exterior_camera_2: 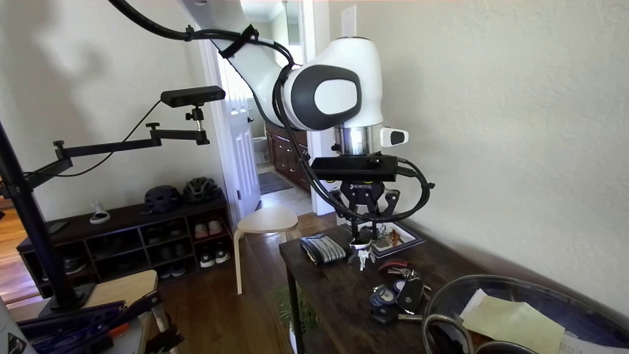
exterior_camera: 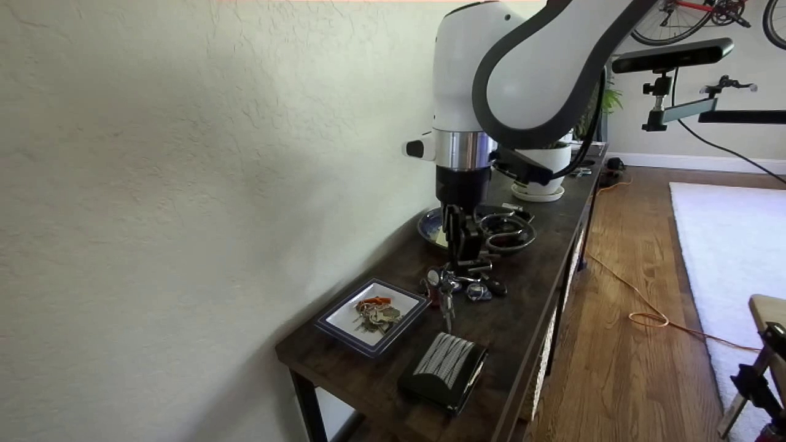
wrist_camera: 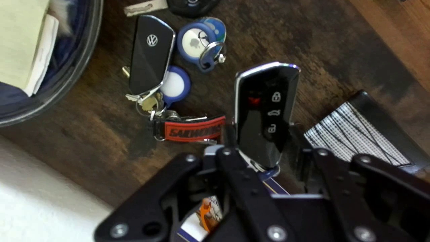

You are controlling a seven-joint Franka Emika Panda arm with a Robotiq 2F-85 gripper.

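Between the fingers of my gripper is a black car key fob (wrist_camera: 264,109) with a silver edge and lock symbols; the fingers are shut on it. In exterior view 2 its keys (exterior_camera_2: 362,257) dangle below the fingertips, clear of the table. A white tray with a dark blue rim (exterior_camera: 341,339) sits near the table's end, holding a bunch of keys with an orange piece (exterior_camera: 377,313). Another fob with a VW logo (wrist_camera: 151,56) lies on the table, beside round blue-cased tags (wrist_camera: 196,42) and a red-and-black strap (wrist_camera: 193,129).
A black wallet with a grey patterned band (exterior_camera: 444,368) lies by the tray near the table's front edge. A glass bowl with papers (wrist_camera: 84,52) stands behind the loose keys. The wall (exterior_camera: 221,221) runs close along the tray's side.
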